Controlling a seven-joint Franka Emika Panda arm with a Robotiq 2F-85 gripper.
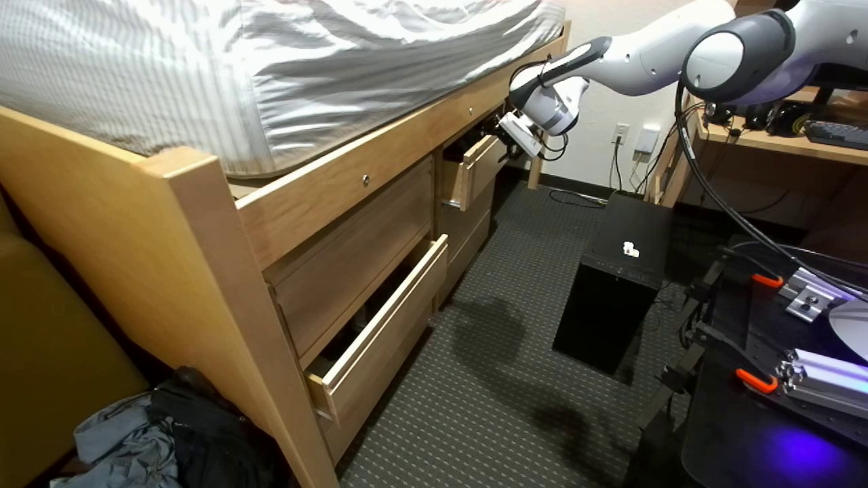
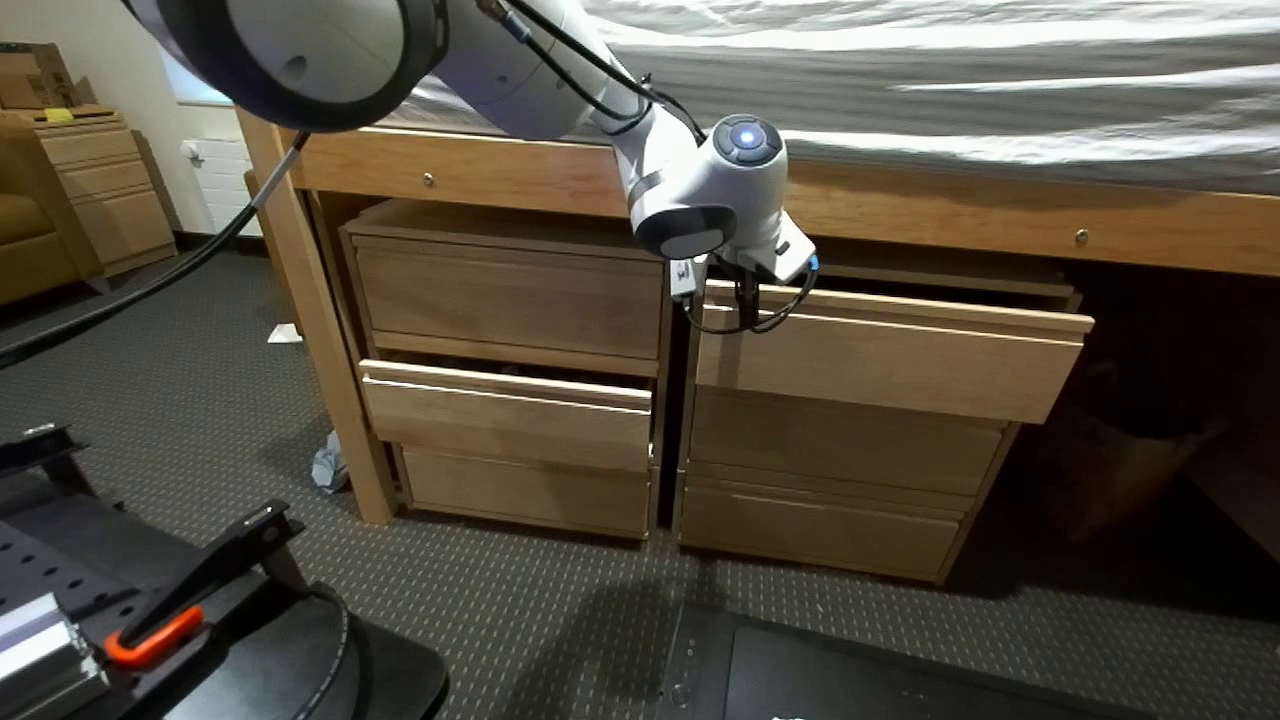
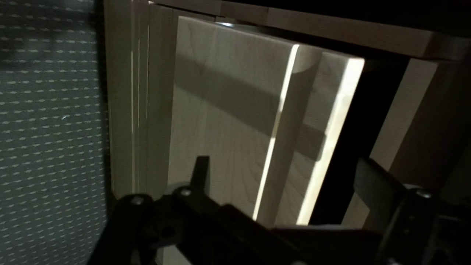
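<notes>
The upper right drawer (image 2: 888, 360) under the bed stands partly pulled out. In the wrist view, my gripper is open, its dark fingers (image 3: 201, 174) wide apart. One finger shows over the outer face of that drawer's front panel (image 3: 234, 101), the other over the dark gap behind its pale top edge. Whether either finger touches the wood, I cannot tell. Exterior view 1 has the hand at this same drawer (image 1: 485, 169), with the fingertips mostly hidden. The middle left drawer (image 2: 510, 420) is also partly out; something dark lies inside it.
Above the drawers runs the bed's wooden rail (image 1: 390, 150), close to my hand. A black box (image 1: 622, 252) stands on the carpet facing them. Between box and drawers the floor (image 1: 504, 341) is clear. Dark clothes (image 1: 179, 431) lie by the bed post.
</notes>
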